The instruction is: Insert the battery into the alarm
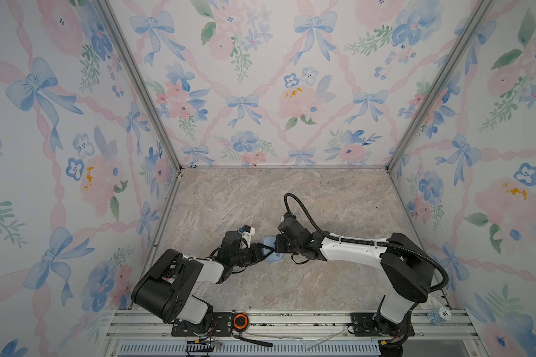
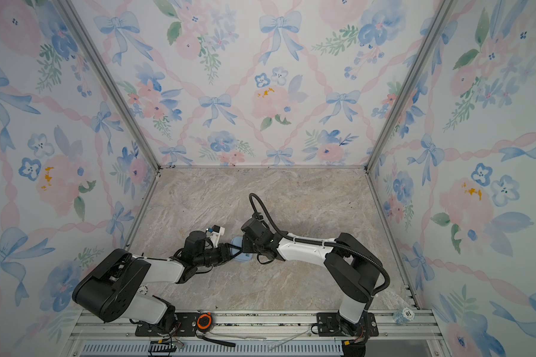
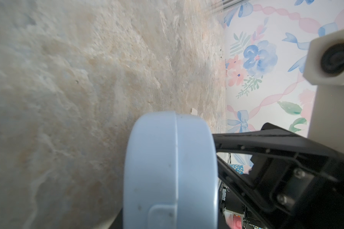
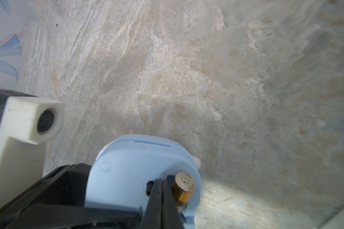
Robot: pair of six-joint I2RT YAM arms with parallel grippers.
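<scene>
The light blue alarm (image 3: 168,160) is held upright between my two arms, with my left gripper (image 1: 266,247) shut on it. Its back (image 4: 126,168) faces my right gripper, whose narrow fingertips are together over the battery opening. A battery (image 4: 182,187) with a copper-coloured end lies at that opening, just beside the right fingertips. Whether the battery sits fully in the slot is hard to tell, as my fingers cover part of it. Nothing shows between the right fingers.
The marbled tabletop (image 1: 333,202) is clear behind and in front of the arms. An orange-ringed tape roll (image 1: 240,321) sits on the front rail, and a small clear-and-white item (image 1: 440,314) lies at the front right.
</scene>
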